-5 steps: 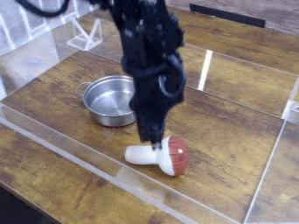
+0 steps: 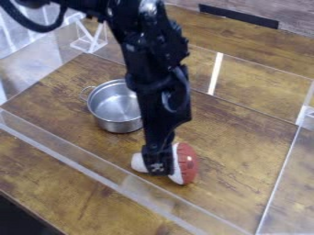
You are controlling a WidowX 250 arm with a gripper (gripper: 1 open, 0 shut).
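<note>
A white toy mushroom with a red cap (image 2: 185, 166) lies on its side on the wooden table. My dark gripper (image 2: 160, 162) is lowered over its white stem, hiding part of it, and stands open. Whether the fingers touch the stem cannot be told from this view. A steel pot (image 2: 113, 107) sits behind and to the left, partly behind the arm.
Clear plastic panels (image 2: 282, 184) border the work area on several sides. The wooden table (image 2: 233, 138) is bare to the right of the arm and at the front left.
My gripper has come down from above the mushroom to its stem. The mushroom and the pot appear to be in the same places.
</note>
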